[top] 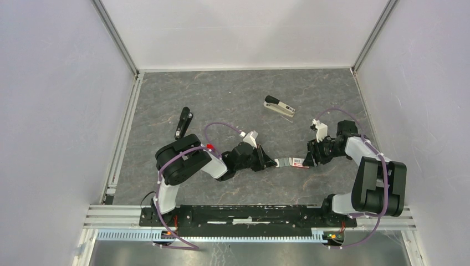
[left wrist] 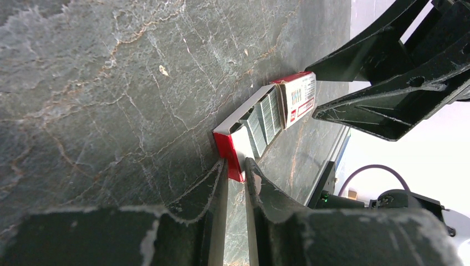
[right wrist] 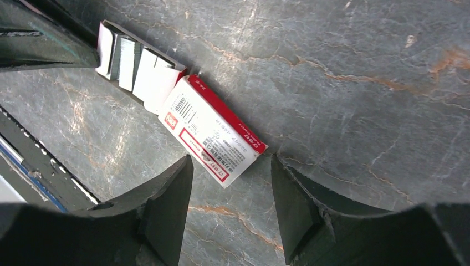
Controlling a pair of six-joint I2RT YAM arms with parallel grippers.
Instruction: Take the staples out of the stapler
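Observation:
A small staple box lies slid open on the table, its inner tray (left wrist: 242, 136) out with rows of staples (left wrist: 265, 121) showing. My left gripper is shut on the red-and-white end of that tray. The printed box sleeve (right wrist: 215, 130) still covers the tray's far end. At the sleeve's free end, my right gripper stands part open, its fingers apart with nothing gripped between them. Toward the back of the table a black-and-white stapler (top: 279, 107) lies, apart from both grippers. A thin light strip beside it is too small to identify.
A black stapler-like object (top: 183, 123) lies at the left, behind the left arm. The area in front of the box is clear. Walls stand close on both sides.

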